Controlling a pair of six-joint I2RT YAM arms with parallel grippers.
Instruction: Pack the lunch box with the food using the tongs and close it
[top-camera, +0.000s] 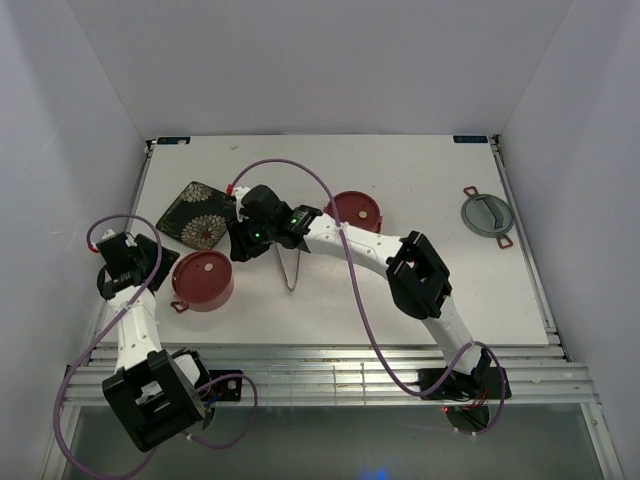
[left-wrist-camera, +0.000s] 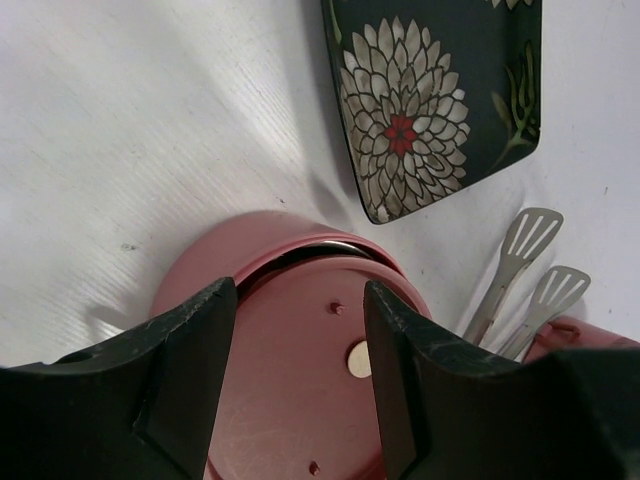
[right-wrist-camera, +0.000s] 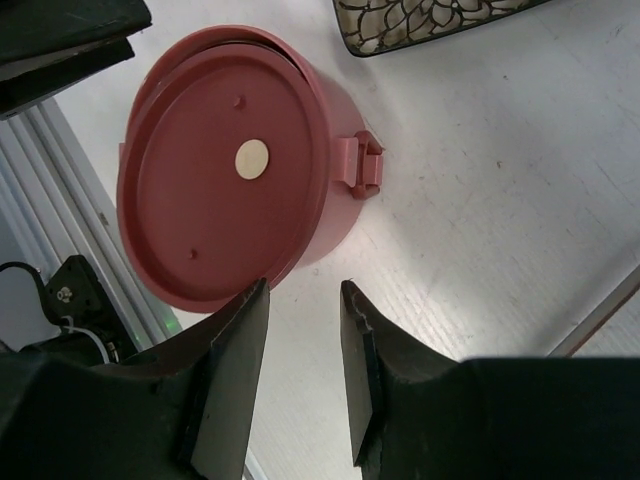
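Note:
A round dark-red lunch box (top-camera: 202, 280) with its lid on stands at the left of the table, a latch (right-wrist-camera: 361, 164) on its side in the right wrist view. The lid (left-wrist-camera: 300, 370) appears slightly off the rim along one edge. My left gripper is at the lunch box's left, part open and apart from it, nothing between its fingers. To the upper right of the lunch box is my right gripper, also part open and empty. A dark tray (top-camera: 198, 215) with flower prints lies behind the lunch box.
Metal tongs (top-camera: 289, 266) lie mid-table under the right arm. A second red lunch box (top-camera: 357, 210) is partly hidden by that arm. At the far right sits a round grey-green item with red handles (top-camera: 487, 214). Table's right front is clear.

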